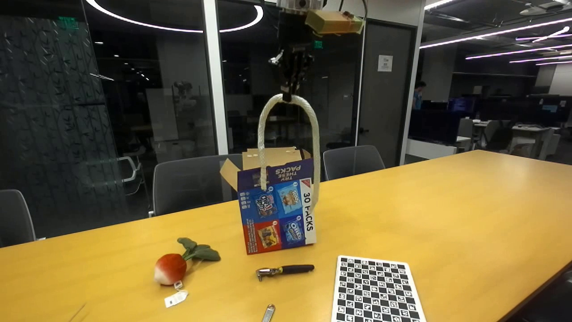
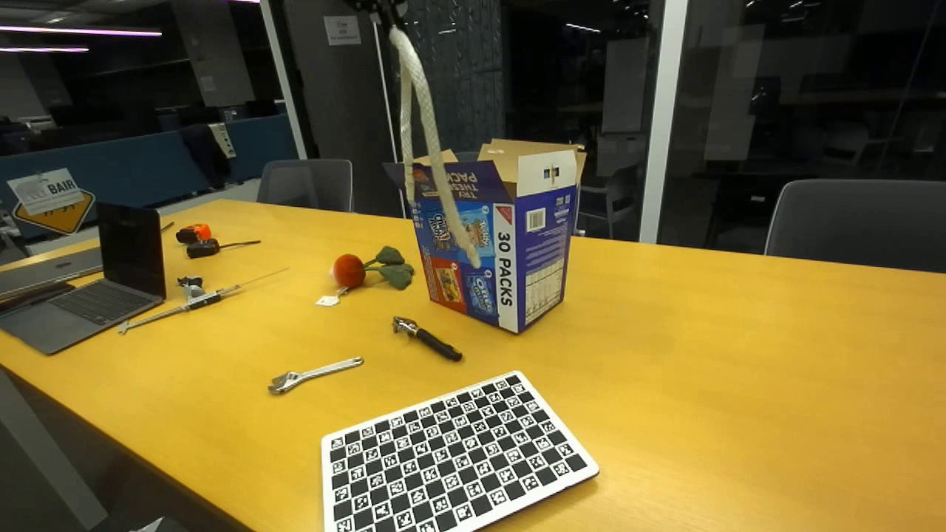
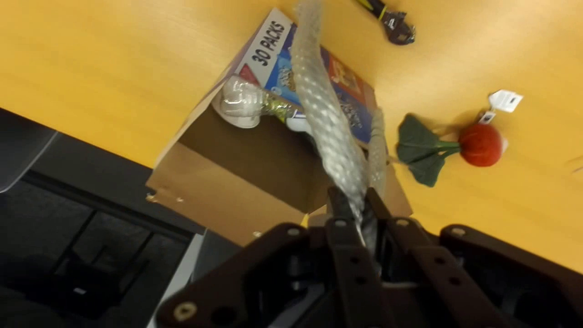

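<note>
A thick white rope (image 1: 315, 134) hangs in a loop from my gripper (image 1: 289, 92), which is shut on its middle. Both ends dangle at the front of the open snack box (image 1: 279, 214), in the exterior views. Seen from the wrist, the rope (image 3: 328, 109) runs out from between the fingertips and crosses over the box's printed side. The box (image 3: 218, 188) gapes upward, with a clear plastic item (image 3: 242, 101) inside. In the second exterior view the rope (image 2: 430, 124) hangs to the left of the box's opening, its lower end over the printed front.
A red radish toy (image 1: 170, 268), a black-handled tool (image 1: 289, 269), a wrench (image 2: 315, 374) and a checkered board (image 1: 375, 292) lie around the box. A laptop (image 2: 111, 284) stands farther off. The table's right side is clear.
</note>
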